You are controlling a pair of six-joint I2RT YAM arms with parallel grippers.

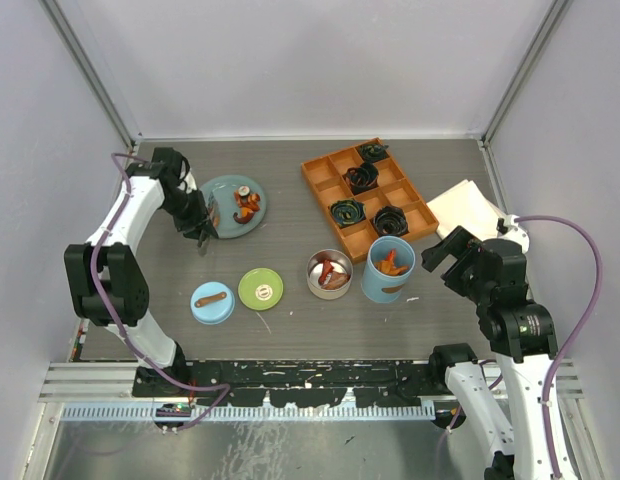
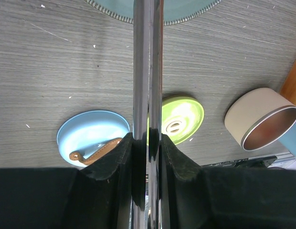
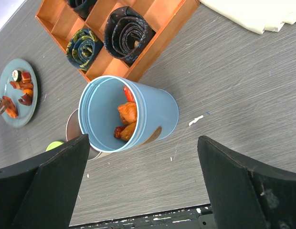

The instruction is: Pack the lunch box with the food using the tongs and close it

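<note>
My left gripper [image 1: 204,226] is shut on metal tongs [image 2: 143,71], which reach over the left part of the blue-grey plate [image 1: 240,222], where food pieces [image 3: 25,95] lie. The tongs' tips are out of the left wrist view. My right gripper [image 1: 445,250] stands open beside a blue cup [image 1: 382,287] with food inside. A steel bowl [image 1: 329,290] holding food sits left of the cup. A green lid [image 1: 261,281] and a blue lid [image 1: 213,310] lie on the table.
A wooden divided tray [image 1: 328,190] with dark rolled items stands at the back right. Pale folded sheets [image 1: 462,210] lie right of it. The table's middle between plate and tray is clear.
</note>
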